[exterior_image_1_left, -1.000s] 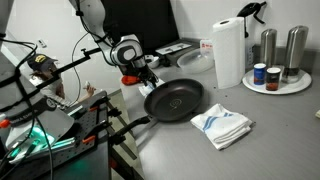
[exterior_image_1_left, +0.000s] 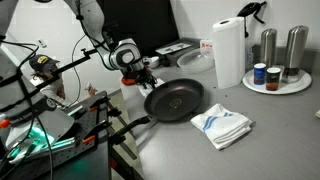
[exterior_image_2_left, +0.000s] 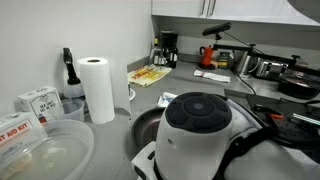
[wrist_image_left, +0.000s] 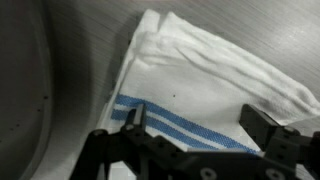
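Observation:
A black frying pan (exterior_image_1_left: 173, 100) rests on the grey counter, its handle pointing to the front left. At the pan's far left side, my gripper (exterior_image_1_left: 146, 79) is over a white cloth that shows only in part in exterior view 1. The wrist view shows this white cloth (wrist_image_left: 195, 75) with blue stripes close below the open gripper. Nothing is held between its fingers. The dark edge of the pan (wrist_image_left: 20, 90) lies left of the cloth there. Another folded white towel (exterior_image_1_left: 222, 127) lies on the pan's right.
Behind the pan stand a paper towel roll (exterior_image_1_left: 230, 55) and a clear plastic bowl (exterior_image_1_left: 196, 61). A white tray (exterior_image_1_left: 276, 86) holds jars and grinders at the back right. The counter's right front is clear. In exterior view 2, the arm (exterior_image_2_left: 205, 130) blocks much of the counter.
My gripper has come down slightly near the cloth at the pan's left. The pan and the folded towel have stayed in place.

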